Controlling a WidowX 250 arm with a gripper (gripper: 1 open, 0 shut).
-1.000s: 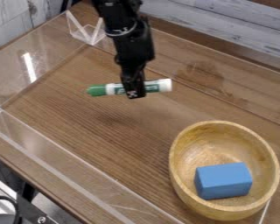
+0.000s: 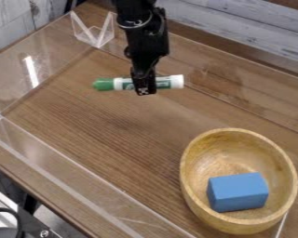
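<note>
A white tube with a green label and green end [image 2: 119, 84] lies crosswise in the upper middle of the camera view. My black gripper [image 2: 144, 85] reaches down from the top and is shut on the tube near its middle. The fingertips are small and dark against it.
A wooden bowl [image 2: 200, 181] holding a blue block [image 2: 237, 191] stands at the lower right. The middle and left of the wooden table [image 2: 101, 139] are bare. Clear plastic strips line the left side, and a black cable is at the lower left corner.
My gripper has moved toward the back of the table, up in the view, with the tube in it, and slightly right. The bowl and block have not moved.
</note>
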